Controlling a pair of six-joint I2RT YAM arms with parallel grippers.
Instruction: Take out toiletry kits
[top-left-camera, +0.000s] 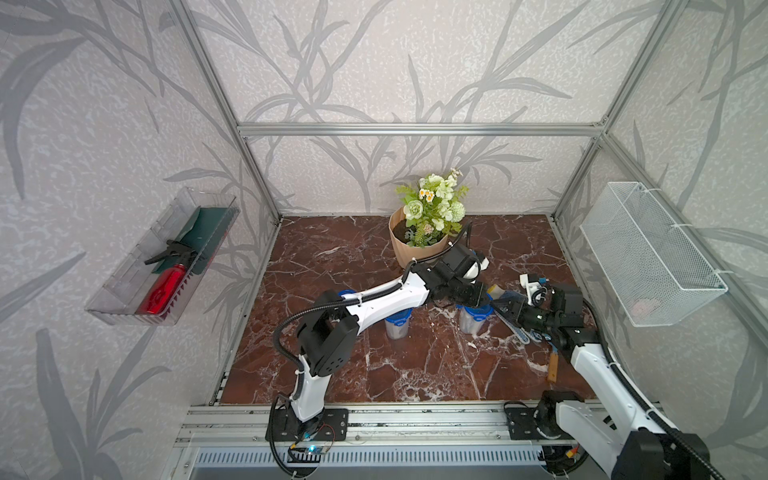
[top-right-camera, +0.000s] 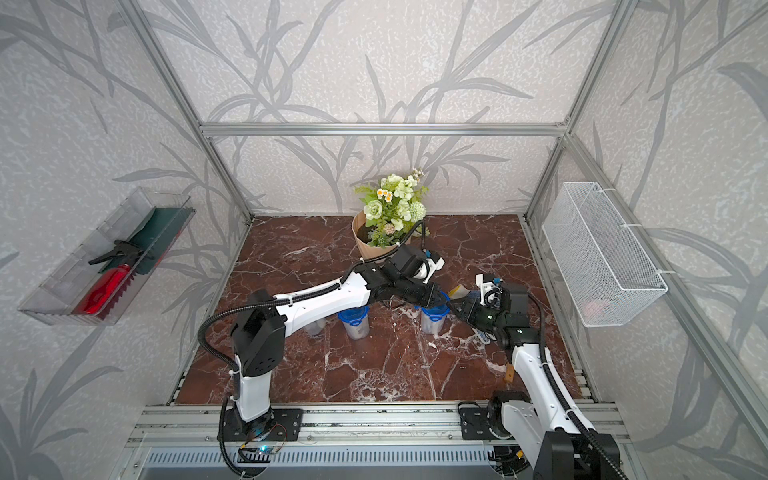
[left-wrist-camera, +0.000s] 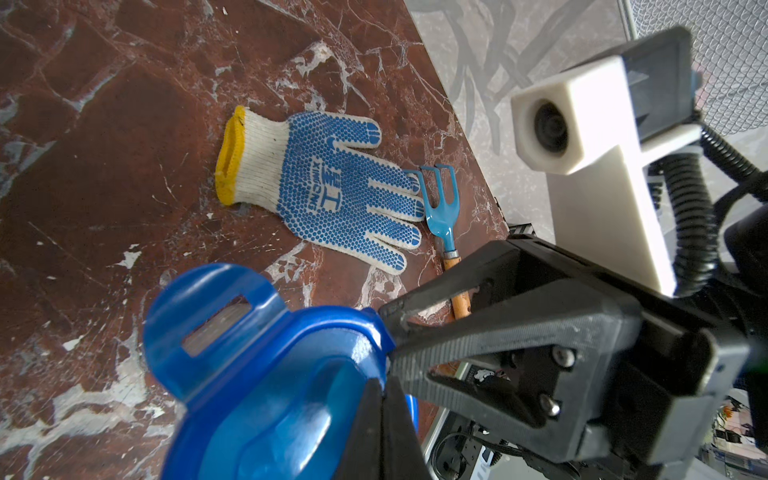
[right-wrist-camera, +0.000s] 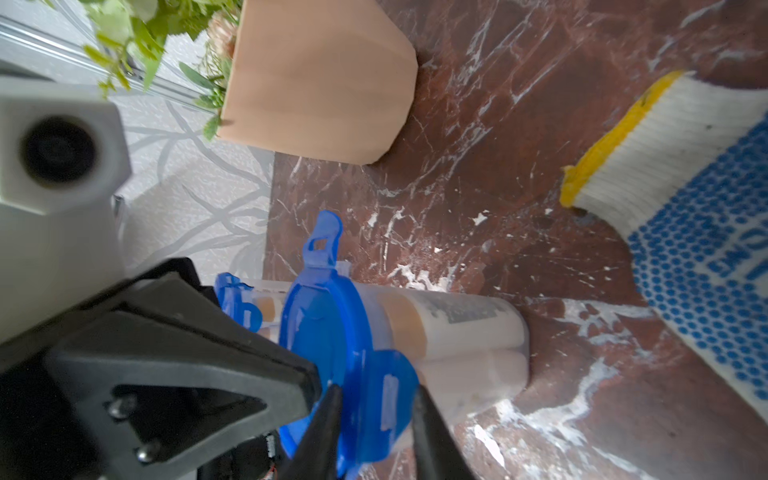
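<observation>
A clear canister with a blue lid (right-wrist-camera: 316, 320) stands on the marble table (right-wrist-camera: 480, 232), contents pale and tan. My left gripper is shut against the lid; whether its tips pinch the rim cannot be made out. From the right side my right gripper comes to the lid, its blurred fingers parted on either side of the blue front latch (right-wrist-camera: 389, 404). In the left wrist view, the right gripper's fingers (left-wrist-camera: 472, 352) touch or nearly touch the lid's rim. The opposite latch (right-wrist-camera: 324, 240) sticks outward.
A blue-dotted glove (left-wrist-camera: 336, 188) and a blue hand fork (left-wrist-camera: 440, 204) lie to the right. Another canister (top-right-camera: 355, 324) stands to the left. Behind sits a flower pot (right-wrist-camera: 320, 80). A wire basket (top-left-camera: 656, 256) and plastic bin (top-left-camera: 164, 260) hang on the walls.
</observation>
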